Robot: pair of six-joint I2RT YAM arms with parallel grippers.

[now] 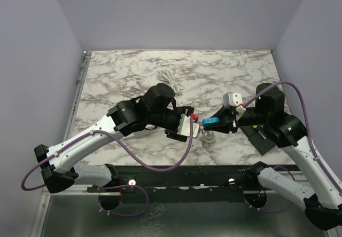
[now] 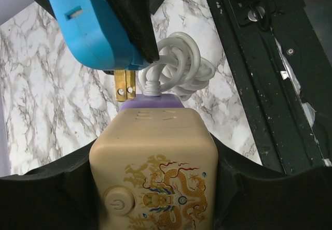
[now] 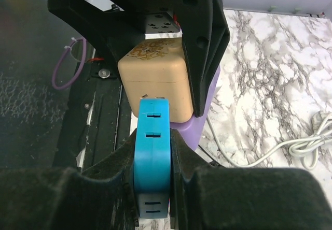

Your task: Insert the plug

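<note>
My left gripper is shut on a beige socket block (image 2: 155, 173) with a gold dragon pattern, a round button and a purple side (image 2: 150, 101). Slots show on its end face. A blue plug (image 3: 152, 147) sits between the fingers of my right gripper (image 1: 222, 123), which is shut on it. In the left wrist view two brass prongs (image 2: 125, 85) stick out of the blue plug (image 2: 93, 28) towards the socket's slotted end, their metal still in sight. Whether they line up with the slots I cannot tell. The right wrist view hides the prongs behind the plug.
A coiled white cord (image 1: 208, 136) lies on the marble table below the grippers. More white cord (image 1: 169, 77) lies further back. A dark flat object (image 1: 260, 141) rests under the right arm. The back of the table is clear.
</note>
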